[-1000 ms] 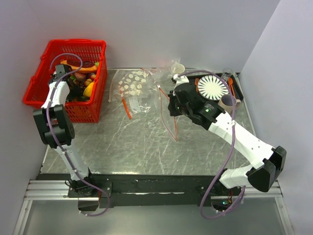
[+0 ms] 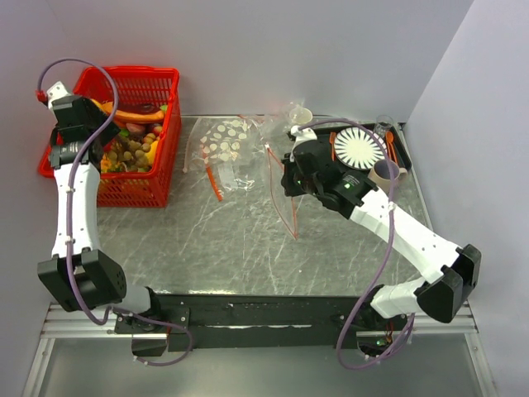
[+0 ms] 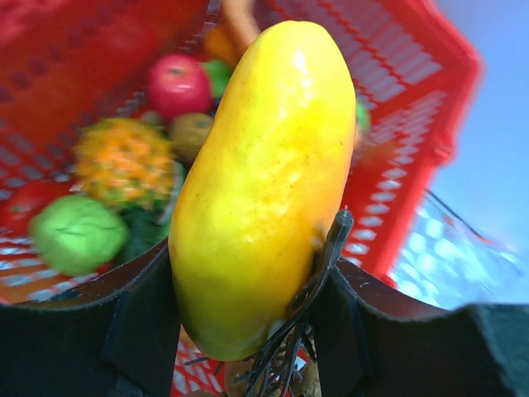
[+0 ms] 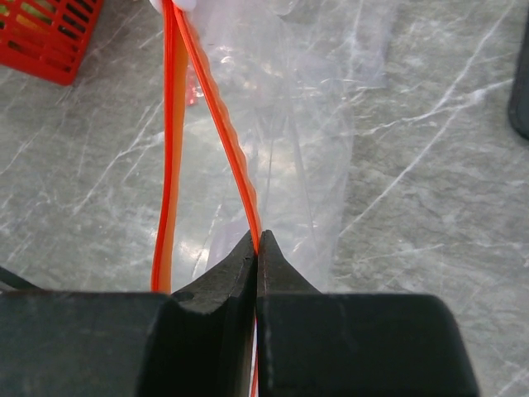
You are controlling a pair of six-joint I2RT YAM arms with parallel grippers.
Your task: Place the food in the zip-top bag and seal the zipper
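My left gripper is raised over the left side of the red basket [image 2: 140, 193], gripping a large yellow mango-like fruit [image 3: 260, 157]. Below it, blurred, lie a pineapple [image 3: 124, 161], a cabbage [image 3: 76, 233] and other produce. My right gripper is shut on the orange zipper edge [image 4: 227, 132] of a clear zip top bag [image 4: 306, 182], which hangs and lies over the table's middle.
More clear bags [image 2: 219, 149] lie at the back middle of the marble table [image 2: 182, 256]. A dark tray [image 2: 399, 141] with a striped plate [image 2: 357, 149], cups and utensils stands at the back right. The front of the table is clear.
The left arm has risen out of the basket and shifted left. The right arm is almost still, moved very slightly.
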